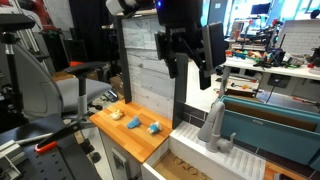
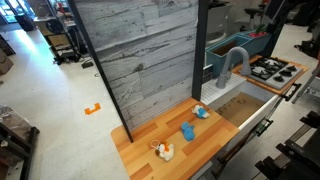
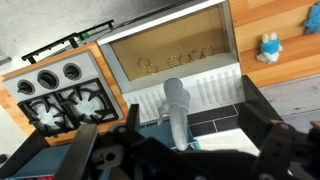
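My gripper [image 1: 189, 78] hangs above the counter, its dark fingers apart and nothing seen between them. In the wrist view the two black fingers [image 3: 108, 150] stand wide on either side of the grey faucet [image 3: 176, 108], which is farther below. On the wooden counter [image 2: 205, 143] lie a blue and white toy [image 2: 200, 111], a blue piece [image 2: 188, 131] and a whitish toy with orange parts [image 2: 163, 150]. The gripper touches none of these. Beside the faucet is the white-edged sink [image 3: 127, 65] with a wooden-looking bottom.
A stove [image 3: 68, 98] with knobs and black burners stands past the sink. Behind the faucet is a teal bin [image 1: 268, 130]. A dark post [image 1: 181, 90] and grey plank wall [image 1: 150, 70] rise at the counter's back. A small orange thing [image 2: 93, 109] lies on the floor.
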